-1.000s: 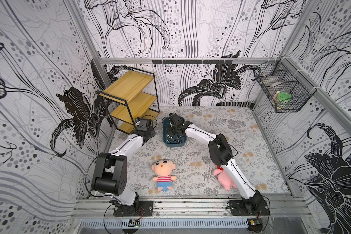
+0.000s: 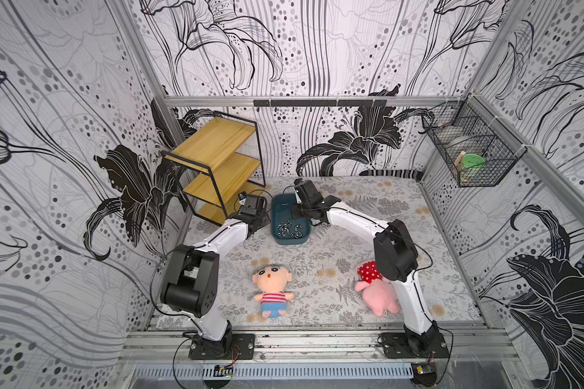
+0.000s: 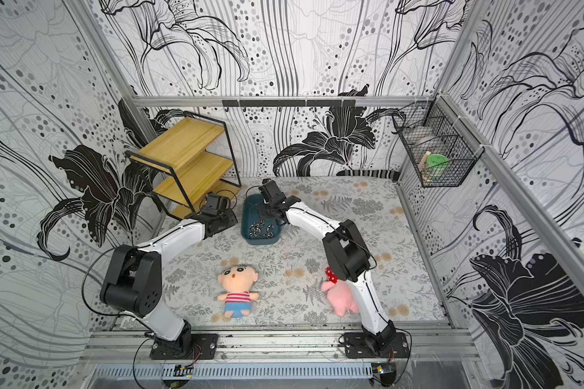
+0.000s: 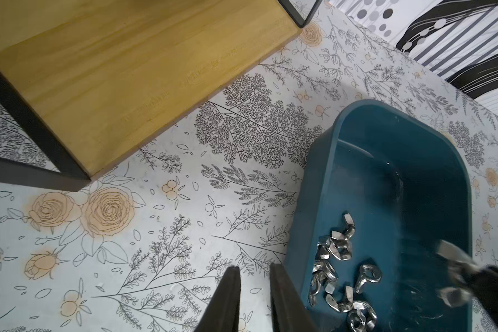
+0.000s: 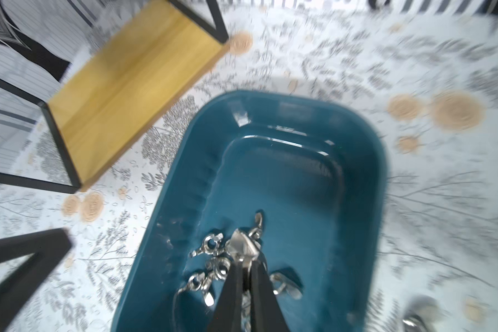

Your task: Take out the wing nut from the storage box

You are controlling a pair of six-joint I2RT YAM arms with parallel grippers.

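Note:
A teal storage box (image 2: 290, 236) holds several silver wing nuts (image 4: 337, 246), mostly in its near half. My right gripper is over the box, shut, with a silver wing nut at its fingertips; in the left wrist view that nut (image 4: 453, 254) is blurred above the box's floor. My left gripper stands open just left of the box, nothing between its fingers.
A wooden shelf rack (image 2: 211, 136) stands at the back left, near the box. A boy doll (image 2: 272, 291) and a pink plush toy (image 2: 379, 295) lie in front. A wire basket (image 2: 473, 178) hangs at the right.
My right gripper has risen and moved back and to the right, its arm lifting at the elbow. My left arm has shifted slightly right, toward the box.

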